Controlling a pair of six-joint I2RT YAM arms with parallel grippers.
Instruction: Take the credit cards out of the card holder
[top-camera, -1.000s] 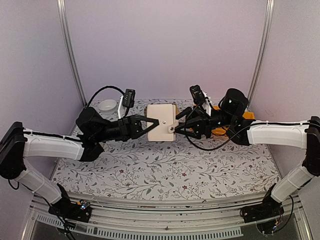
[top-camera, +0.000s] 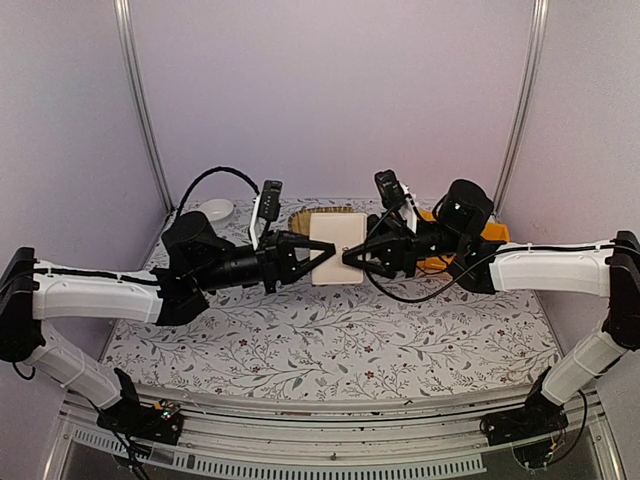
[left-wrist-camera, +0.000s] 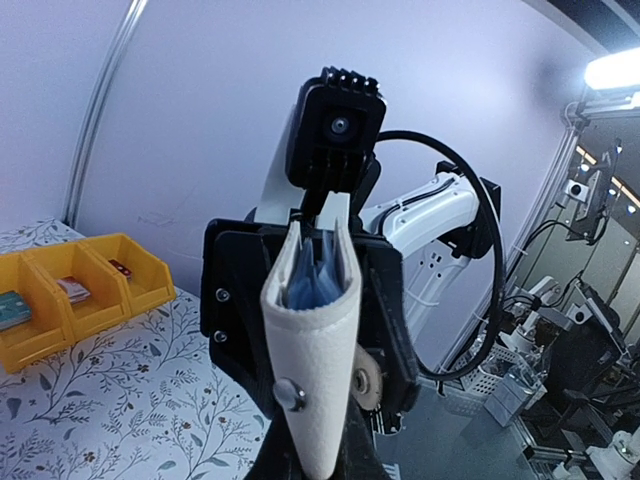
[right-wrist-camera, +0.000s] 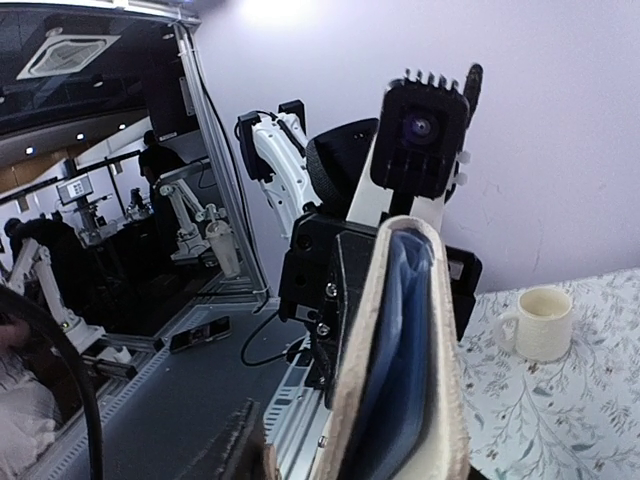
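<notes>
A cream card holder (top-camera: 331, 272) is held up above the table between both arms. My left gripper (top-camera: 318, 256) is shut on its left side; in the left wrist view the holder rises upright from the fingers. Bluish sleeves (left-wrist-camera: 315, 280) show inside its gaping edge, with a round metal snap (left-wrist-camera: 290, 394) on the outside. At the holder's right edge is my right gripper (top-camera: 354, 258), its fingers part open around that edge. From the right wrist view, dark blue lining (right-wrist-camera: 400, 350) is visible within the holder. No single credit card can be made out.
Behind the right arm stands a yellow bin (top-camera: 495, 232), its compartments (left-wrist-camera: 70, 292) holding small items. A wicker basket (top-camera: 298, 220) is behind the holder, a white plate (top-camera: 216, 209) at back left. A cream mug (right-wrist-camera: 543, 324) shows on the table. The front tabletop is clear.
The left gripper and card holder have moved slightly right, towards the right gripper. The right gripper has shifted a little left since a second ago, and its fingertips now overlap the holder's right edge.
</notes>
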